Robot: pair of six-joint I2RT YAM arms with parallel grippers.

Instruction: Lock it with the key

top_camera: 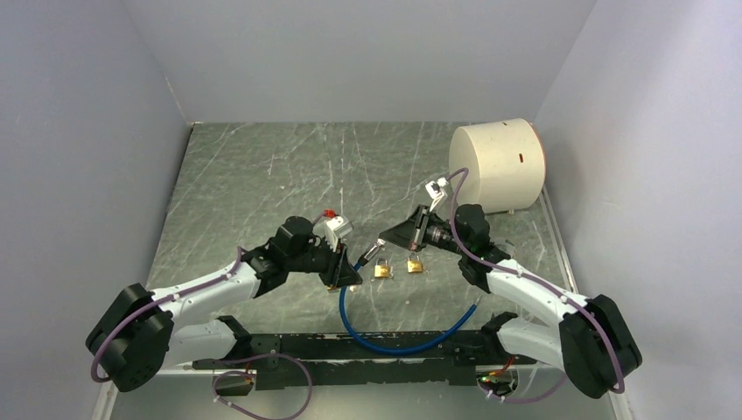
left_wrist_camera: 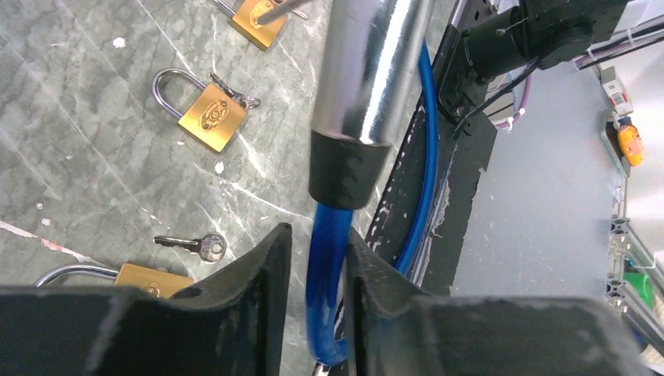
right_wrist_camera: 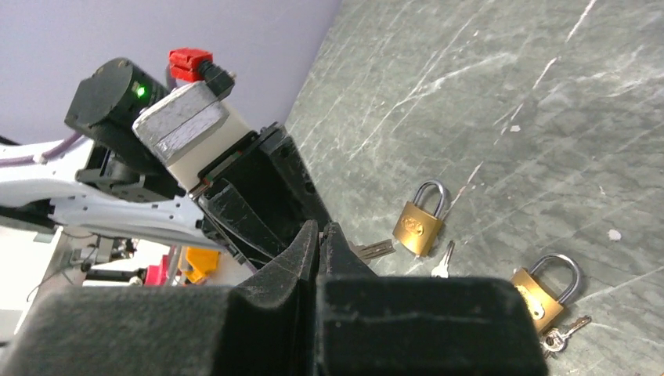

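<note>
A cable lock with a blue cable (left_wrist_camera: 321,274) and a silver lock body (left_wrist_camera: 368,70) stands tilted in the air between my two grippers. My left gripper has its fingers on either side of the cable just below the black sleeve (left_wrist_camera: 343,172); a sliver of table shows on one side, and I cannot tell whether it grips. At the body's other end, my right gripper (top_camera: 385,236) is shut; nothing shows between its fingers in the right wrist view. The cable's free silver tip (top_camera: 478,300) points away to the right. Any key in the lock is hidden.
On the table under the lock sit brass padlocks (left_wrist_camera: 213,117) with small keys. A loose-looking key (left_wrist_camera: 205,246) lies near one of them. A large cream cylinder (top_camera: 499,166) fills the back right; the back left is clear.
</note>
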